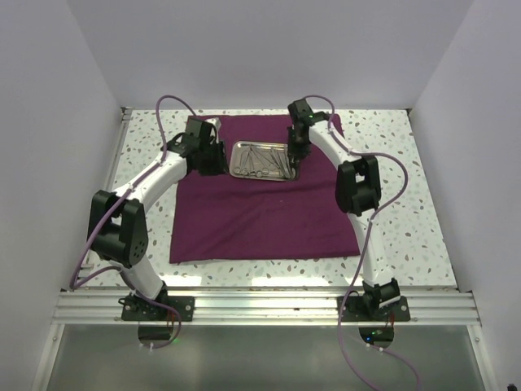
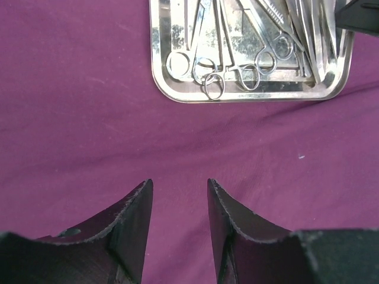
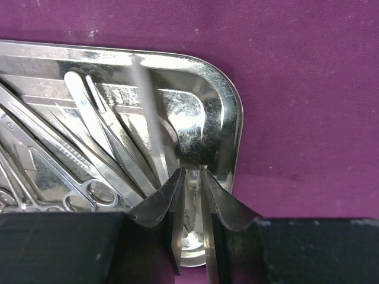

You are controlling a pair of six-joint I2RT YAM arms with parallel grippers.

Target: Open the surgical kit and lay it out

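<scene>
A steel tray (image 1: 252, 145) of surgical instruments lies on a purple drape. It holds scissors and clamps with ring handles (image 2: 215, 86) and several slim straight instruments (image 3: 89, 112) at the right end. My right gripper is over that right end, its fingertips slightly apart; whether anything is between them is unclear. A blurred blade-like piece shows just beyond them. My left gripper is open over bare drape to the left and front of the tray, with nothing between its fingers.
The purple drape (image 1: 260, 228) covers most of the speckled table (image 1: 387, 228). Its front area below the tray is clear. Both arms reach in from the front, one on each side.
</scene>
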